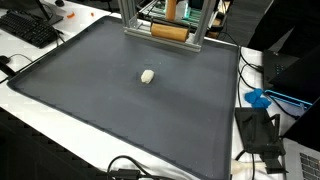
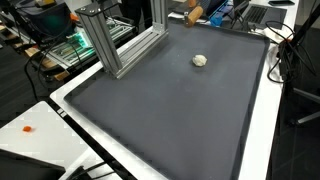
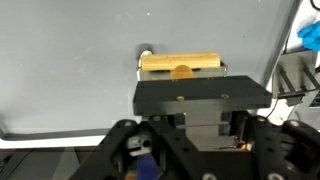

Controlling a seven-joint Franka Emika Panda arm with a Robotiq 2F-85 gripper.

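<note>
A wooden cylinder (image 1: 170, 32) lies crosswise at the top of exterior view 1, with an upright orange-brown piece (image 1: 170, 9) above it; together they look like a mallet. Exterior view 2 shows part of a wooden piece (image 2: 194, 16) at its top edge. From the wrist, a wooden bar (image 3: 180, 61) with an orange rounded part extends beyond the black body of my gripper. The fingertips are hidden, so their hold on the wood is unclear. Out on the grey mat (image 1: 120, 110) sits a small cream object (image 1: 147, 76), apart from the wood.
A silver metal frame (image 1: 163, 41) stands at the mat's far edge; its posts (image 2: 105, 45) rise at the left in exterior view 2. A blue item (image 1: 257, 98) and a black tray-like object (image 1: 258, 135) lie right of the mat. Most of the mat is bare.
</note>
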